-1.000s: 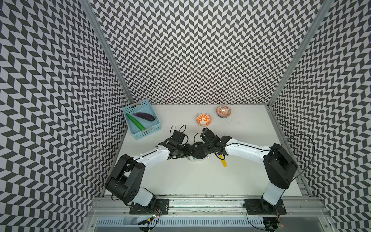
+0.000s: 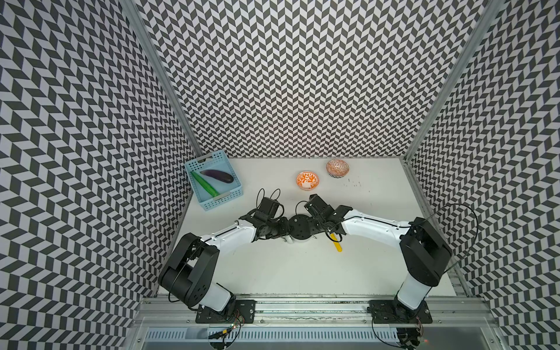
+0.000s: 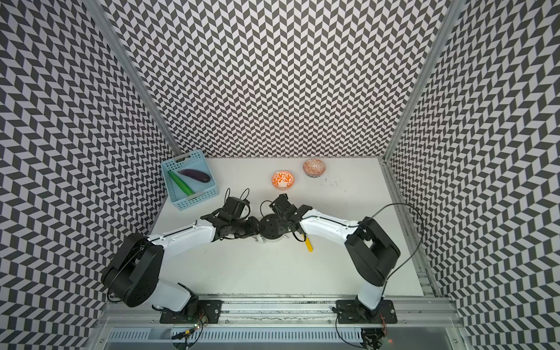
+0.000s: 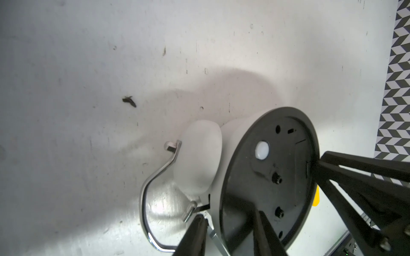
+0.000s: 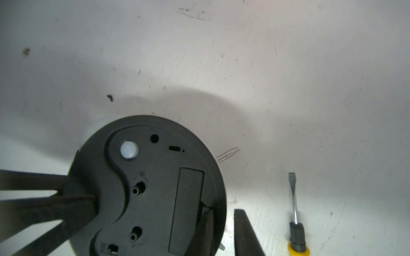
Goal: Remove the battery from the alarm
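The white alarm clock [image 4: 232, 132] lies tipped, its dark round back [image 5: 149, 162] upward, showing a battery cover [image 5: 188, 187] with its outline intact. In the left wrist view, my left gripper has its fingers apart at the clock's rim, straddling it; whether they press on it is unclear. My right gripper is part open over the back, one finger beside the battery cover, the other just past the rim.
A yellow screwdriver [image 2: 337, 245] lies right of the clock. Two patterned bowls [image 2: 306, 180] stand behind. A blue basket [image 2: 230, 198] with vegetables is at back left. The front table is clear.
My right arm has shifted slightly to the right at the clock. The left arm and the clock look unchanged.
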